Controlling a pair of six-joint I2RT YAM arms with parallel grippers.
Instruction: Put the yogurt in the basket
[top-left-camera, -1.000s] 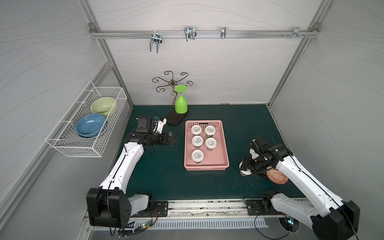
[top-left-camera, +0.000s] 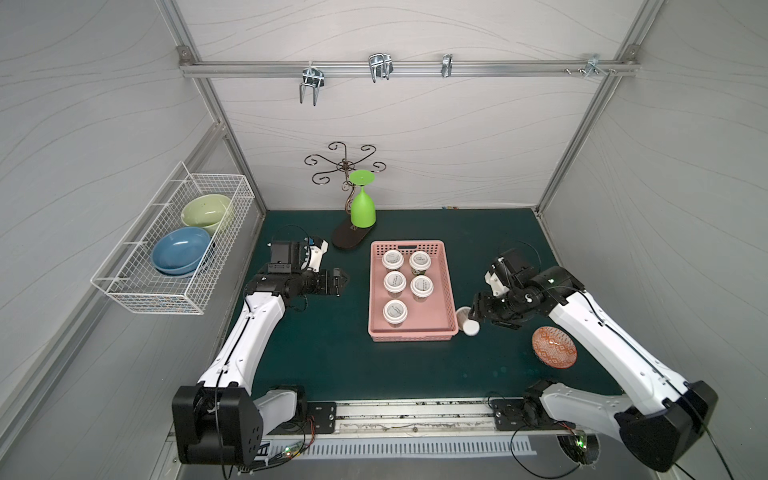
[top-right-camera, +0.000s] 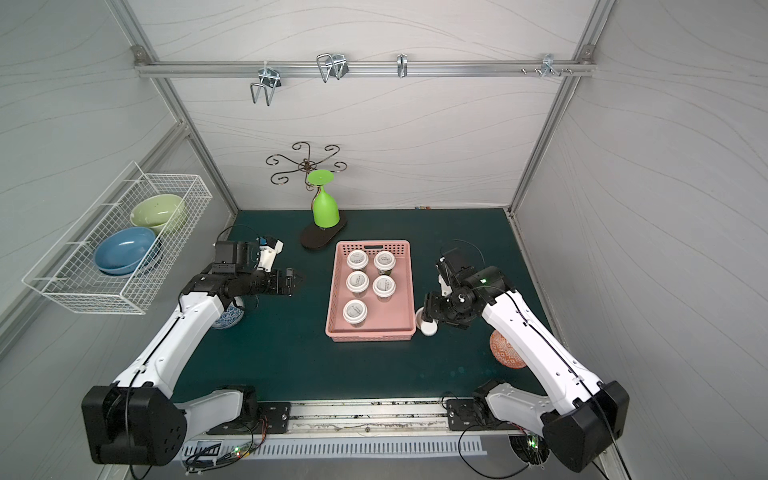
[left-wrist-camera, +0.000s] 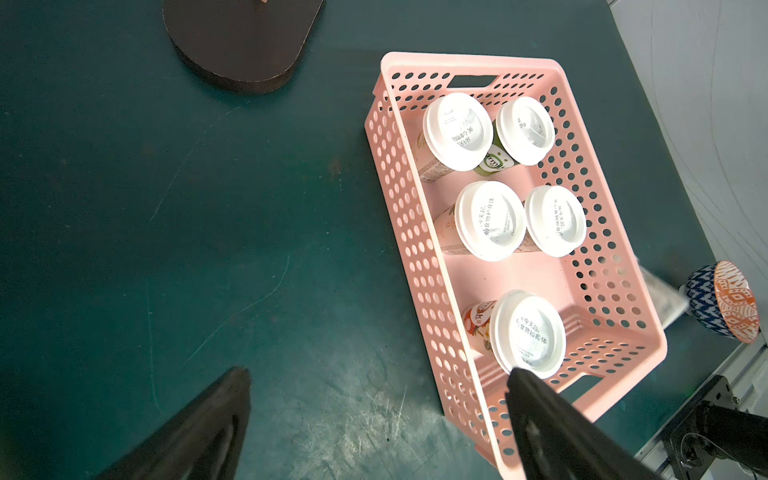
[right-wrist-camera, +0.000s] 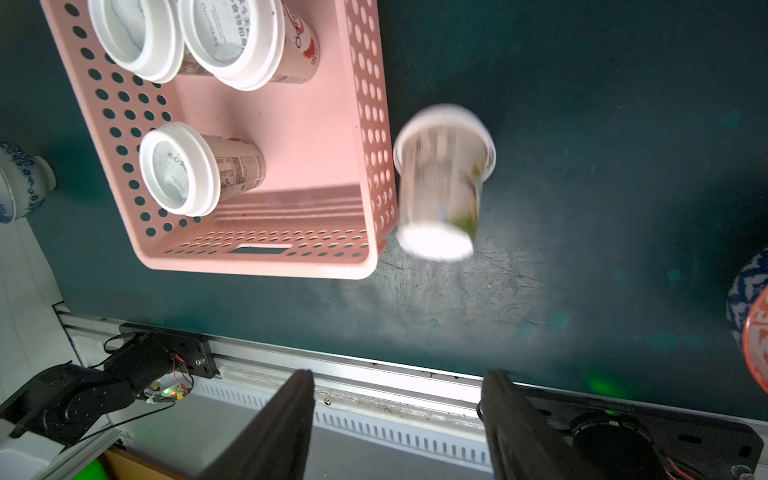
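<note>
The pink basket (top-left-camera: 412, 324) stands mid-table with several white-lidded yogurt cups inside. Another yogurt cup (right-wrist-camera: 440, 184) is outside it, tilted, against or just beside the right wall near the front corner. It is blurred, and I cannot tell if it rests on the table. In the top left view this cup (top-left-camera: 469, 326) appears just beyond my right gripper (top-left-camera: 478, 305). My right gripper has its fingers partly apart, with a visible gap and nothing between them. Left of the basket, my left gripper is open and empty.
An orange-patterned bowl (top-left-camera: 554, 347) lies right of my right gripper. A blue-patterned bowl (top-right-camera: 229, 315) sits under the left arm. Behind the basket, a green goblet (top-left-camera: 363, 209) hangs at a dark-based stand (top-left-camera: 349, 235). The front table strip is clear.
My right gripper has moved left and slightly up in the picture, toward the basket. The cup at its fingers has come to the basket's wall, is tipped, and is now outside the fingers.
</note>
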